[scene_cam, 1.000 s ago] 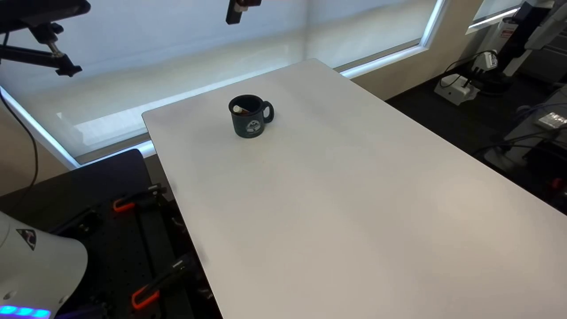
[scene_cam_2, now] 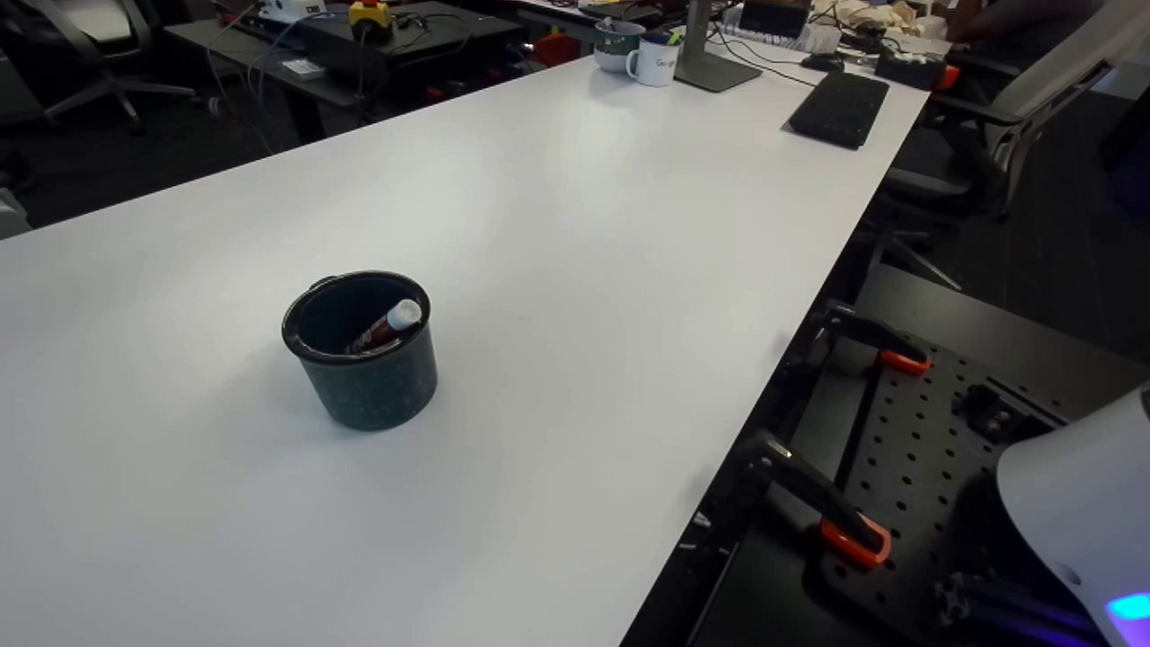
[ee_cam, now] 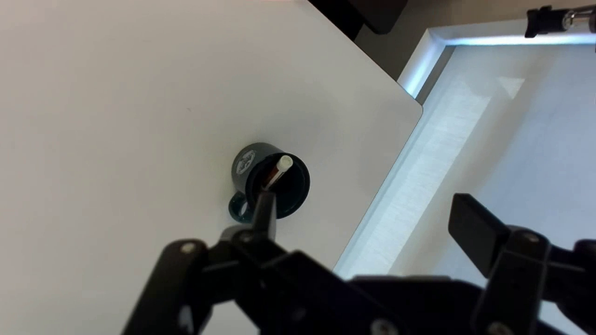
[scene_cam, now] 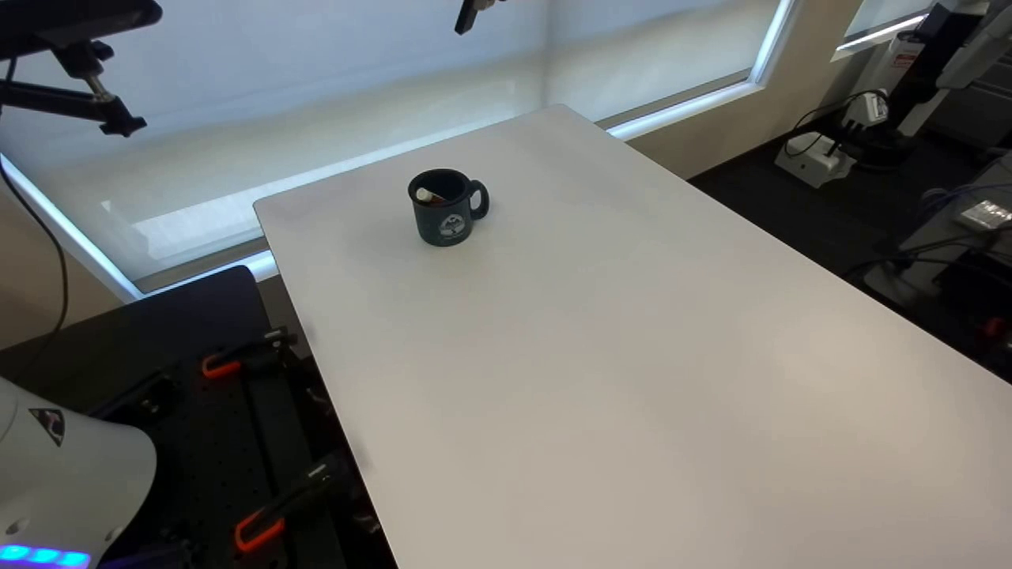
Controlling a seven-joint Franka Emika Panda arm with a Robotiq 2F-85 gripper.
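Note:
A dark green mug (scene_cam: 439, 224) with a pale emblem stands upright on the white table, its handle to the right in exterior view 1. Inside the mug (scene_cam_2: 379, 386) leans a marker (scene_cam_2: 401, 316), white cap up, its lower part hidden by the wall. From above, the wrist view has the mug (ee_cam: 246, 164) and the marker's white end (ee_cam: 284, 163) beyond my left finger. My gripper is open, fingers wide apart and nothing between them, high above the table. Only a fingertip (scene_cam: 465, 17) shows at the top of exterior view 1.
The white table (scene_cam: 617, 379) is bare around the mug. A window blind (scene_cam: 332, 85) borders its far edge. In exterior view 2, a white mug (scene_cam_2: 654, 61), a bowl (scene_cam_2: 617, 45), a monitor stand and a keyboard (scene_cam_2: 841, 108) sit at the far end.
My gripper has moved up and to the right in exterior view 1, so less of it shows now. The mug and marker have stayed where they were.

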